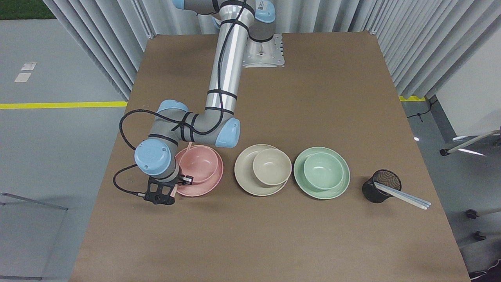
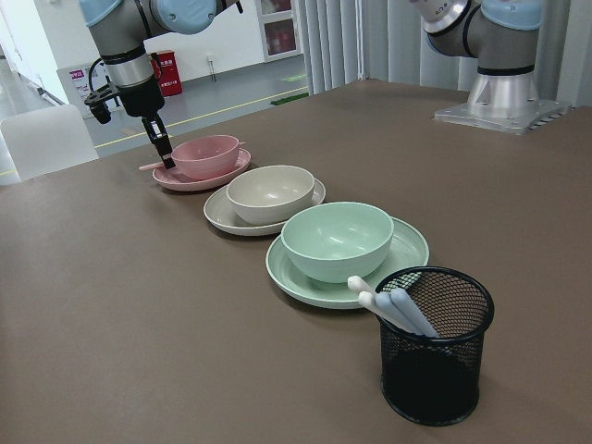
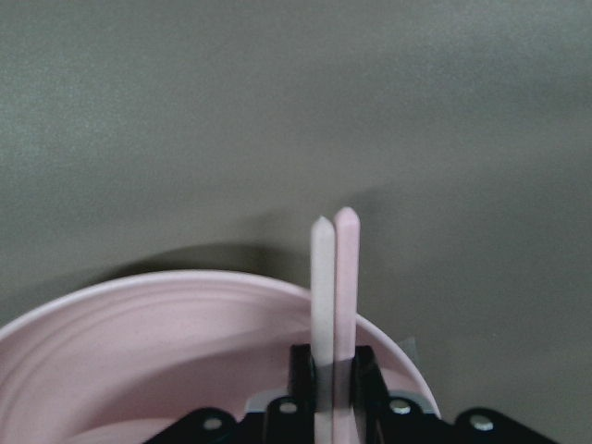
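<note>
A pink bowl (image 1: 202, 164) sits on a pink plate (image 1: 204, 188) at the left of the row, partly under my arm. My gripper is over this set, pointing down, with two pink chopsticks (image 3: 344, 268) side by side between its fingers, one paler than the other in the wrist view. In the left view the gripper (image 2: 166, 157) is low beside the pink bowl, with the chopsticks lying roughly level.
A cream bowl (image 1: 272, 166) on a cream plate (image 1: 246, 176) and a green bowl (image 1: 323, 170) on a green plate (image 1: 314, 190) stand to the right. A black mesh cup (image 1: 371, 190) holds pale chopsticks (image 1: 404, 195) at far right. The front table is clear.
</note>
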